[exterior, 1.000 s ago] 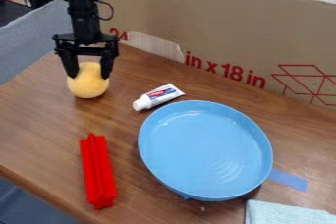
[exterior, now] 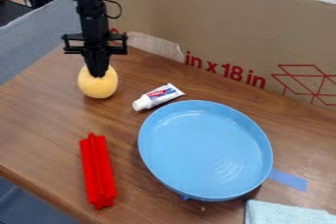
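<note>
My black gripper [exterior: 97, 67] is lowered at the upper left, right over a round pale-yellow object [exterior: 97, 83] standing on the wooden table. Its fingertips come down onto the top of that object and look drawn together; whether anything is between them is hidden. A toothpaste tube [exterior: 157, 95] lies to the right of the yellow object. A blue plate [exterior: 203, 149] fills the right middle of the table, and a red bar-shaped object [exterior: 96, 169] lies left of the plate.
A cardboard wall [exterior: 237, 31] runs along the back. A pale blue cloth [exterior: 286, 216] is at the front right corner. Bare table [exterior: 46, 120] is free at the left.
The gripper's fingers have drawn closer together over the yellow object, which appears shifted slightly to the right. The other objects have not moved.
</note>
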